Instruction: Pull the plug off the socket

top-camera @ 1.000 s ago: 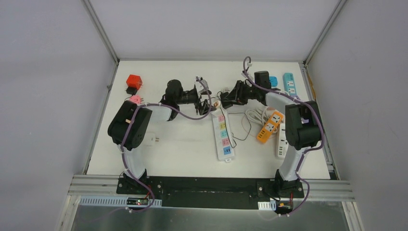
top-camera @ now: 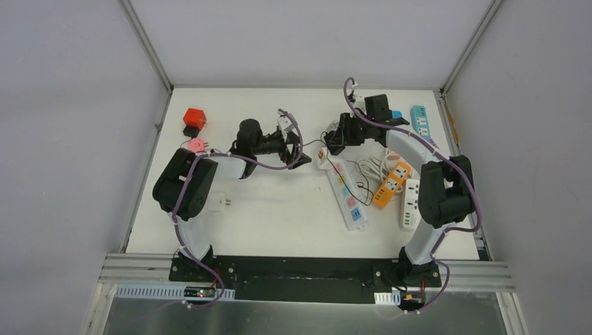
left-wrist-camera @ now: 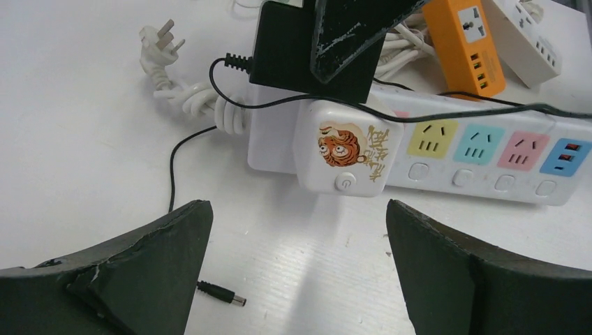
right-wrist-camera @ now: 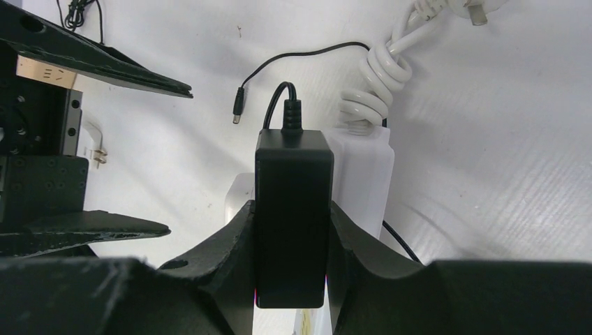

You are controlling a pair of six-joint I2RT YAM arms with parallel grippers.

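Note:
A white power strip with coloured sockets carries a white cube plug with a tiger sticker at its end. My right gripper is around a black adapter above that end, its fingers on either side of the body; its cable drapes over the cube and strip. My left gripper is open in front of the cube, nothing between its fingers. A coiled white cord with a plug lies behind the strip.
An orange strip, a white strip and a blue strip lie at the right. A red block and small plugs are at the left. The table's middle-left is clear.
The power strip has shifted rightward and tilted. My right gripper with the adapter has moved slightly up. My left gripper is now farther from the cube.

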